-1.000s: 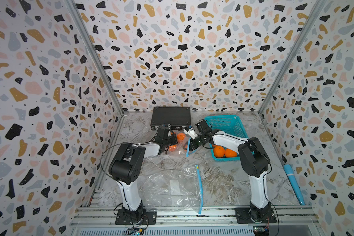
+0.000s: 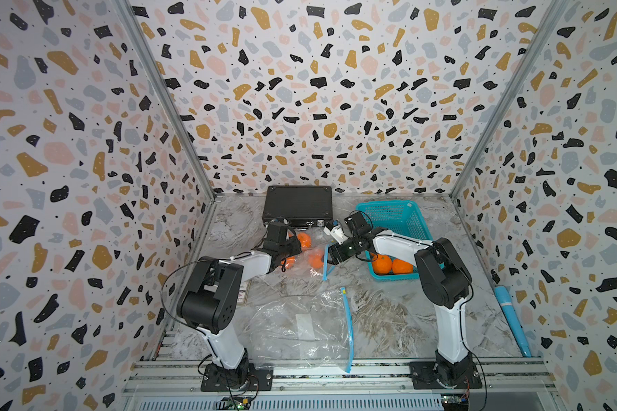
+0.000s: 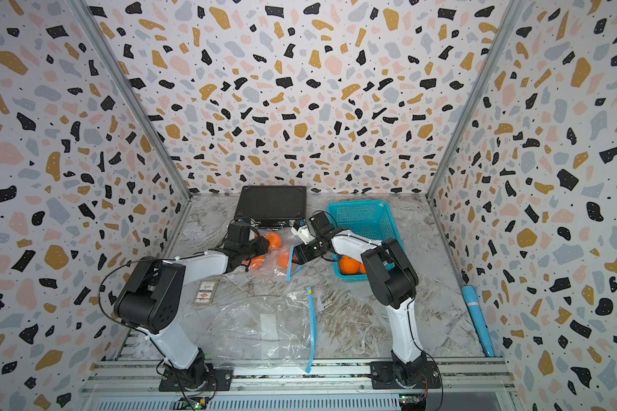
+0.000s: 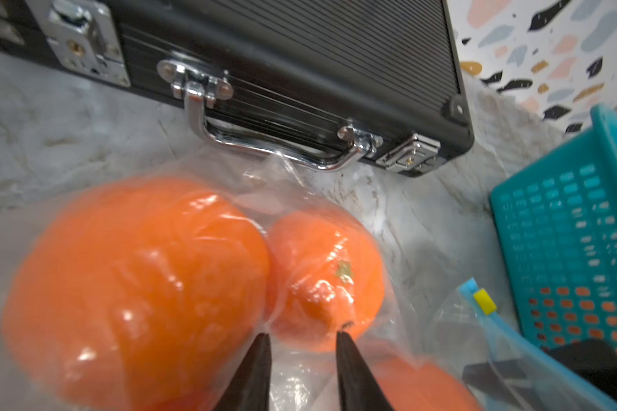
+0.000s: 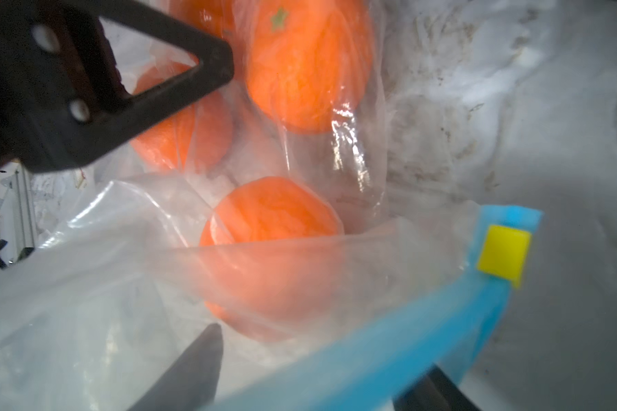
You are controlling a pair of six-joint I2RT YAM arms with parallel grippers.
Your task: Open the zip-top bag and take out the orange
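Observation:
A clear zip top bag (image 5: 109,226) with several oranges lies between my grippers, its blue zip edge (image 2: 325,263) toward the right arm. In the right wrist view, one orange (image 5: 274,212) sits nearest the mouth, behind clear film; other oranges (image 5: 312,61) lie deeper in. My right gripper is part open, its fingers (image 5: 195,363) spread on either side of the blue edge. In the left wrist view, film covers a big blurred orange (image 4: 144,287) and another orange (image 4: 329,274). My left gripper stands over the bag with a gap between its fingertips.
Behind the bag is a black case (image 2: 297,204) with a metal handle. A teal basket (image 2: 394,219) holding oranges stands right, under the right arm. An empty clear bag (image 2: 281,332) lies in front. Bare table shows at front right.
The left gripper has moved left and slightly down in the top left view. The bag's oranges have shifted left too, and one now shows clearly beside the blue edge. The right gripper has barely moved.

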